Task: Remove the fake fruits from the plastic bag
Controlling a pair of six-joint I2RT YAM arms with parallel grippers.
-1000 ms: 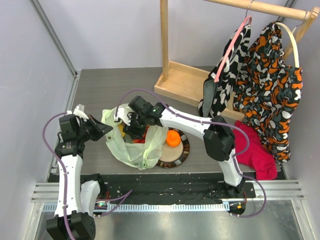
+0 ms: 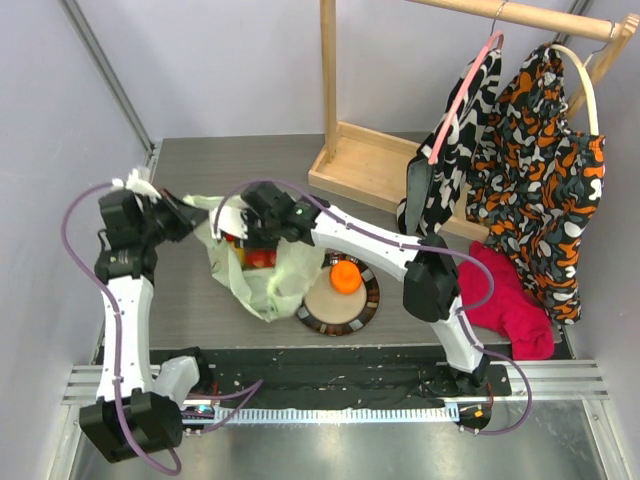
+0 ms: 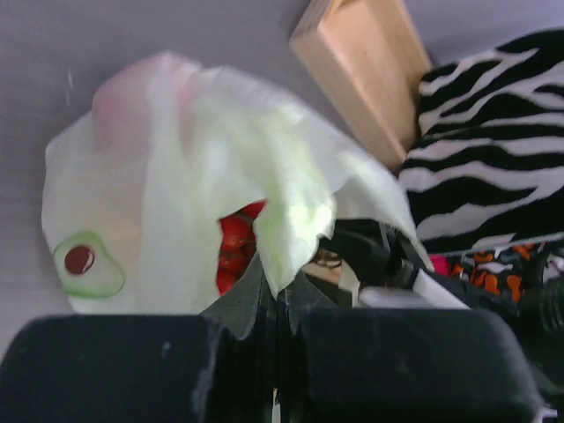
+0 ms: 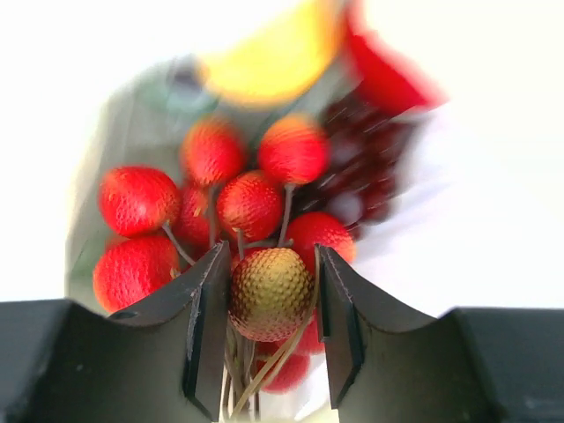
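The pale plastic bag (image 2: 235, 275) sits mid-table, its rim pinched by my left gripper, which is shut on it. Inside the bag, my right gripper is shut on a yellow-red fake berry (image 4: 269, 295) belonging to a stemmed bunch. More red berries (image 4: 251, 204) cluster right behind it, along with dark grapes (image 4: 357, 163), a yellow fruit (image 4: 273, 57) and a blurred red fruit (image 4: 388, 66). From the top, the right gripper's tips are mostly hidden by its own arm and the bag.
A round plate (image 2: 330, 302) holding an orange (image 2: 346, 277) lies just right of the bag. Further off stand a wooden rack (image 2: 370, 165) with hanging patterned clothes and a red cloth (image 2: 512, 305). Bare table lies behind the bag.
My right gripper has shifted left and back. The left arm has moved back and left, dragging the bag's rim; images are blurred.
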